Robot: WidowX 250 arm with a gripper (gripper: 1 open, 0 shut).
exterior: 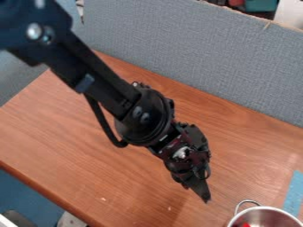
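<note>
My black arm reaches down from the upper left over the wooden table [71, 142]. Its gripper [201, 191] points downward, low over the table right of centre, and looks shut, with nothing visible between its fingers. A steel pot [272, 216] with a wire handle is cut off at the bottom right, a little beyond the fingertips, with something red inside.
A grey padded partition [213, 62] runs along the table's back. A light blue strip [296, 188] lies at the right edge. The table's left part is bare; some white objects sit beyond its front-left edge.
</note>
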